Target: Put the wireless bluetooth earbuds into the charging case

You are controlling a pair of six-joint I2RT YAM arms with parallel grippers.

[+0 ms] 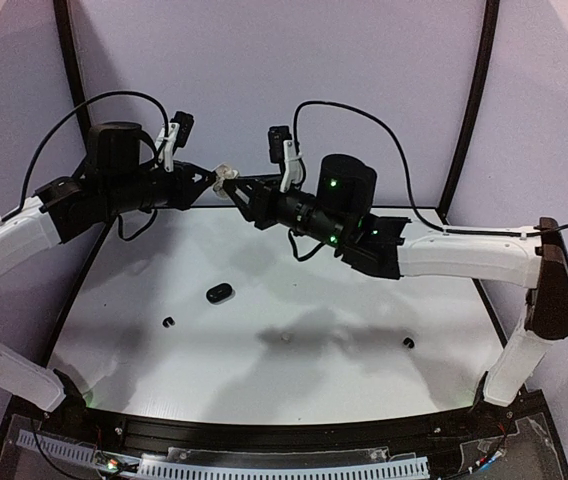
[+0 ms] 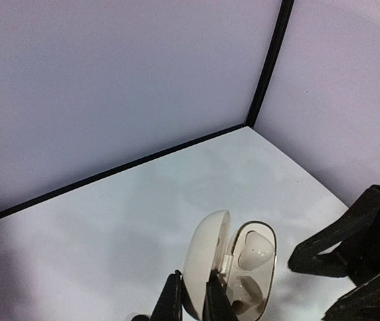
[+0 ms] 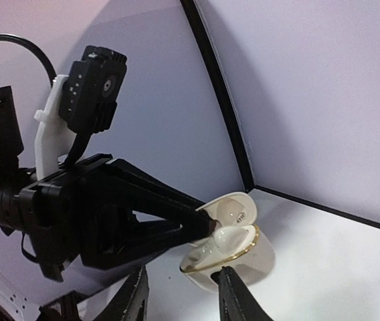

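A white charging case (image 1: pixel 224 175) (image 2: pixel 203 254) (image 3: pixel 250 261) hangs above the table with its lid raised, held by my left gripper. In the left wrist view one cavity looks filled with a white, rounded piece; whether that is an earbud I cannot tell. My right gripper stands open just beside the case, its fingers apart and nothing clearly between them; in the left wrist view they show at the right.
A black case (image 1: pixel 219 292) lies on the white table (image 1: pixel 344 380), with small black pieces (image 1: pixel 168 322) (image 1: pixel 408 342) at left and right. The table is otherwise largely clear.
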